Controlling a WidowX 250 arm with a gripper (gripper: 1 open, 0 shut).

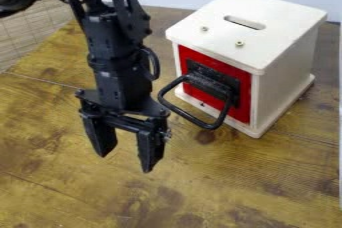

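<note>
A white box (278, 47) with a slot and two small knobs on top stands at the right. Its red front (187, 59) carries a dark panel with a black looped handle (214, 122) sticking out toward the lower left. My black gripper (126, 143) hangs left of the box, in front of and left of the handle, apart from it. Its two fingers are spread open with nothing between them.
The wooden table (201, 192) is clear in front of me and below the box. A woven surface lies at the upper left edge, and a pale wall runs behind the box.
</note>
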